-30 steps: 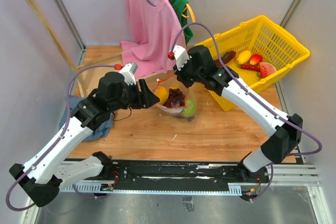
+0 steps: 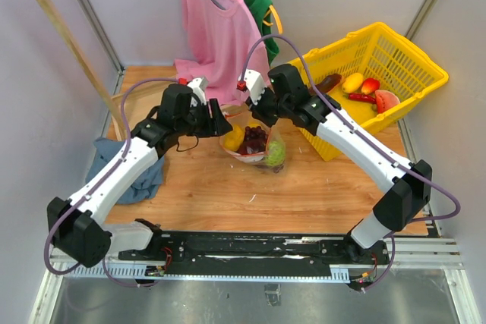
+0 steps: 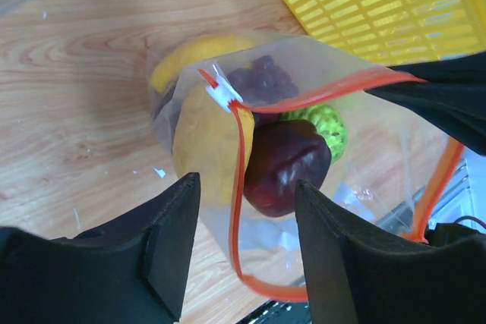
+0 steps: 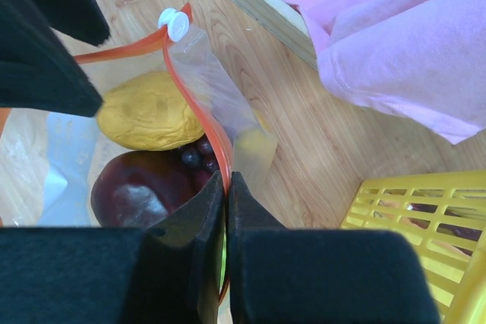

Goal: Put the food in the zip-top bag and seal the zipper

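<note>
The zip top bag (image 2: 254, 149) stands open on the wooden table, holding a yellow mango-like item (image 4: 148, 111), a dark purple fruit (image 3: 285, 168), grapes (image 3: 262, 81) and something green (image 3: 317, 124). Its orange zipper rim with a white slider (image 4: 175, 26) shows in both wrist views. My left gripper is open at the bag's left end, the rim between and beyond its spread fingers. My right gripper is shut on the orange rim of the bag at the opposite side.
A yellow crate (image 2: 410, 73) with more food stands at back right. A pink shirt and a green garment (image 2: 213, 43) hang from a wooden rack at the back, and a blue cloth (image 2: 137, 187) lies at the left. The front of the table (image 2: 250, 202) is clear.
My left arm has moved right and up in the top view, bringing its open gripper to the bag. The right arm is nearly still, having shifted slightly.
</note>
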